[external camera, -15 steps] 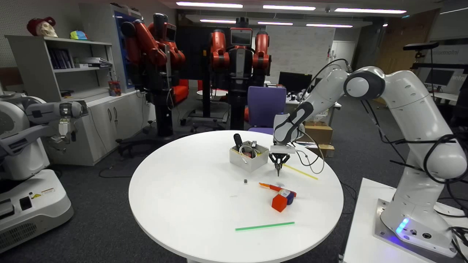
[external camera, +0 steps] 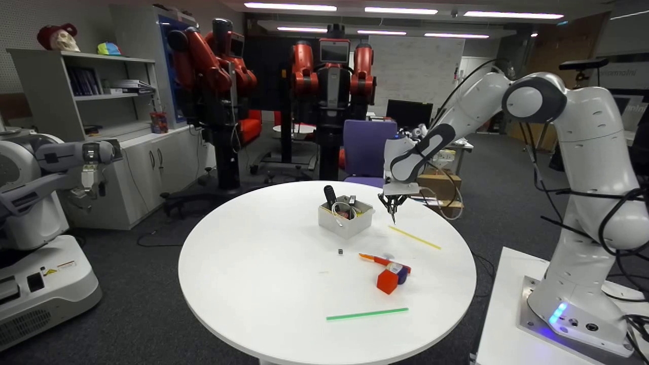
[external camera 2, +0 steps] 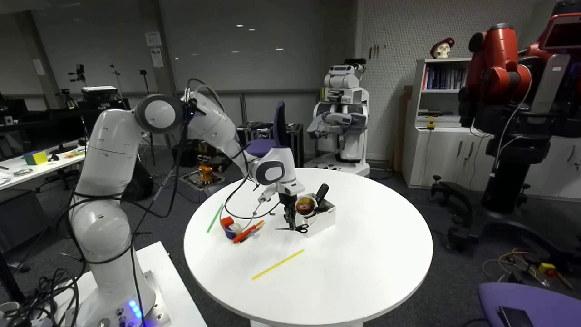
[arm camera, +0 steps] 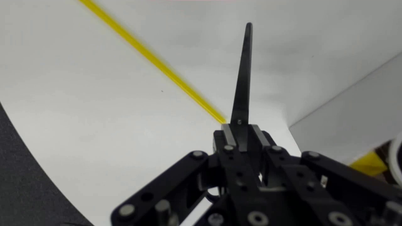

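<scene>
A pair of dark scissors is held between the fingers of my gripper, which is shut on it. In the wrist view the scissors' blade (arm camera: 243, 75) points away from the fingers, while most of the handle is hidden behind the fingers. From exterior view 2, the scissors (external camera 2: 302, 228) lie roughly level under the gripper (external camera 2: 291, 223), with their handle loops toward the box. The gripper (external camera: 393, 204) is above the far right part of the table, beside the light grey box (external camera: 345, 226). I cannot tell the exact gap to the tabletop.
Various items fill the box. A yellow stick (external camera: 415, 237) lies close to the gripper. Nearer the front are an orange-handled tool (external camera: 375, 259), a red block (external camera: 387, 281), a small dark cube (external camera: 340, 251) and a green stick (external camera: 367, 314). The table's left side is clear.
In exterior view 1 my gripper has moved mainly upward. The box and loose items have stayed in place.
</scene>
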